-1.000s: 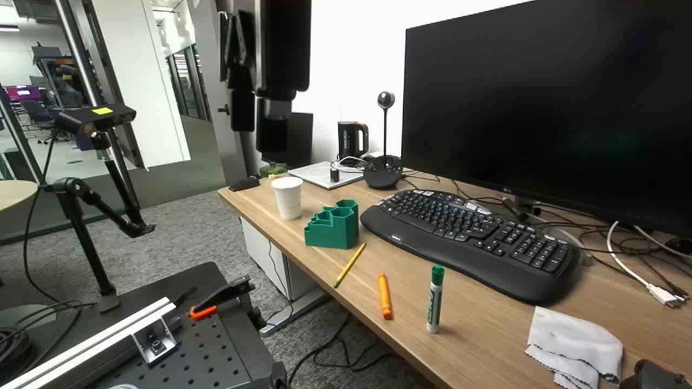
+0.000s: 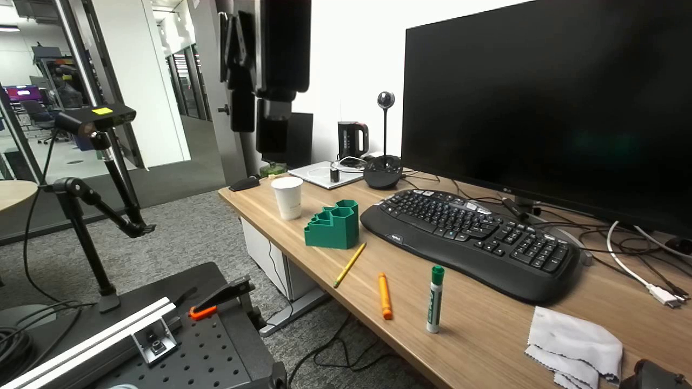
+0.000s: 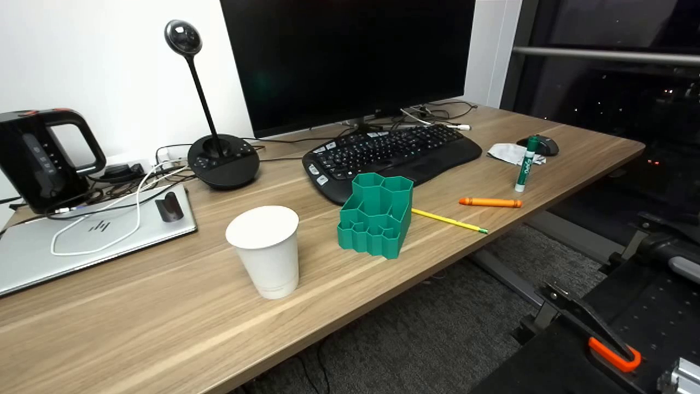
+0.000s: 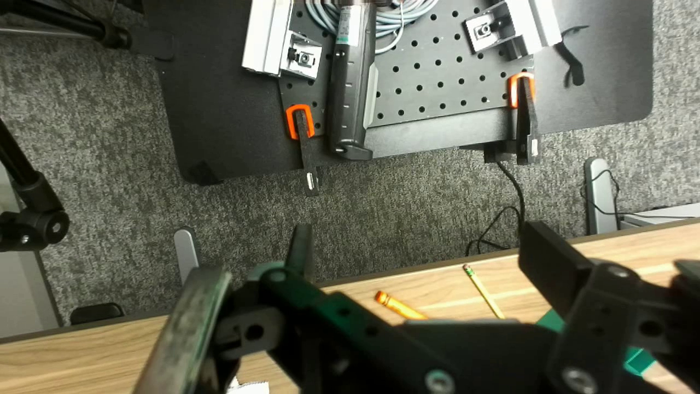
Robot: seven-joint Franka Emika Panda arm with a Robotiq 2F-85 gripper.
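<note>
High above the desk, my gripper points down at the top of exterior view 1. In the wrist view the gripper is open, its fingers wide apart with nothing between them. On the desk a green-capped marker stands upright. An orange crayon-like stick lies beside it, then a yellow pencil. Past the pencil is a green organizer with hexagonal compartments, in which I see no pens. A white paper cup stands upright near the organizer. My gripper's body hides part of the desk in the wrist view.
Behind these lie a black keyboard and a large monitor. A white cloth and a mouse occupy one end; a laptop, webcam and kettle the other. Floor separates the desk from the black mounting table.
</note>
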